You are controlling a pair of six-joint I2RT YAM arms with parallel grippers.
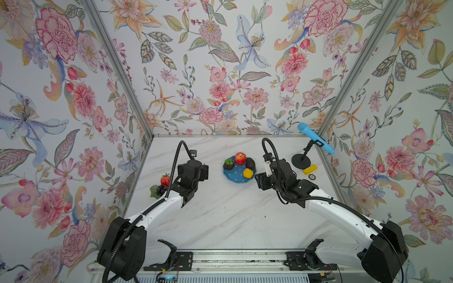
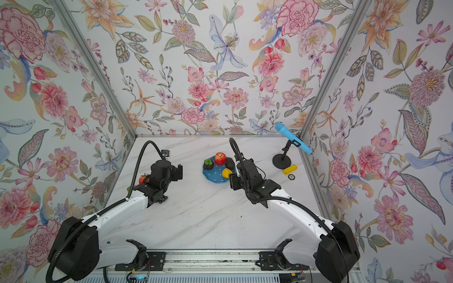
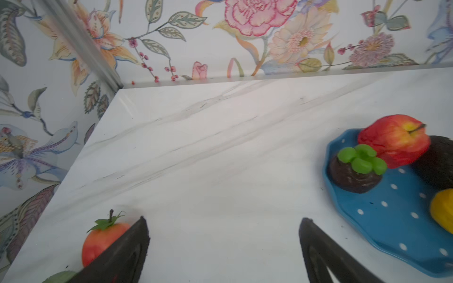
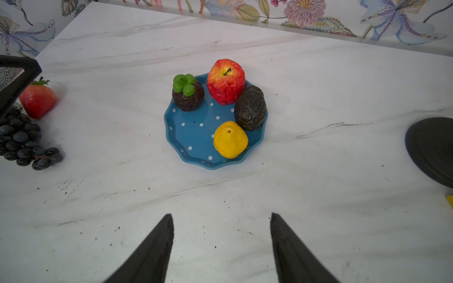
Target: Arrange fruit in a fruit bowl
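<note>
In the right wrist view a blue scalloped bowl (image 4: 188,141) with white dots holds a purple mangosteen (image 4: 188,96) with green leaves, a red apple (image 4: 226,81), a dark wrinkled fruit (image 4: 250,107) and a yellow fruit (image 4: 230,139). Left of it, on the table, lie a red tomato (image 4: 37,100) and dark grapes (image 4: 23,140), partly cut off there. My left gripper is open and empty, with the tomato (image 3: 104,238) close to its left finger in the left wrist view. My right gripper hangs in front of the bowl, fingers apart, nothing between them.
A black round stand (image 1: 301,161) carrying a blue microphone-like object (image 1: 316,137) is at the back right, beside a yellow block (image 1: 310,169) and a small dark ring (image 1: 312,176). Front and middle of the table (image 1: 226,217) are clear.
</note>
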